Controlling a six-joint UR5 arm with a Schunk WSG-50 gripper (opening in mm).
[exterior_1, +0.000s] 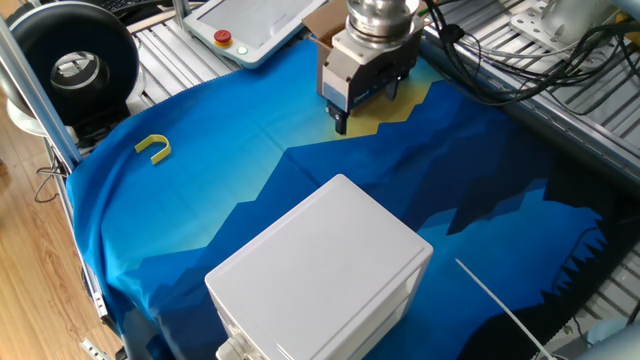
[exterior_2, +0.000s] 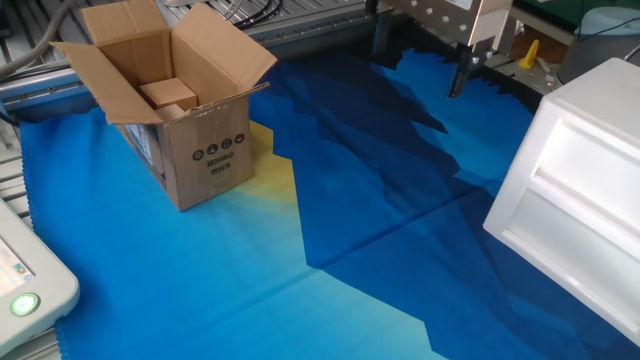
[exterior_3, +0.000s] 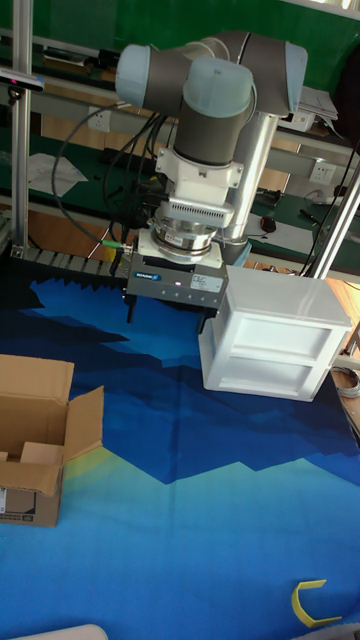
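My gripper (exterior_3: 165, 320) hangs over the cloth with its two fingers far apart and nothing between them. In exterior view 2 its fingers (exterior_2: 462, 75) point down at the top right, clear of everything. A yellow U-shaped piece (exterior_1: 153, 149) lies on the cloth at the left in exterior view 1, well away from the gripper. An open cardboard box (exterior_2: 205, 160) with smaller brown cartons inside stands on the cloth; the gripper partly hides it in exterior view 1. The white drawer unit (exterior_1: 320, 270) stands closed at the front in that view.
The blue patterned cloth (exterior_1: 225, 150) has wide free room between the yellow piece and the box. A tablet-like panel with a red button (exterior_1: 222, 38) sits at the back edge. Cables (exterior_1: 490, 70) run along the right side. A thin pale rod (exterior_1: 500, 305) shows at lower right.
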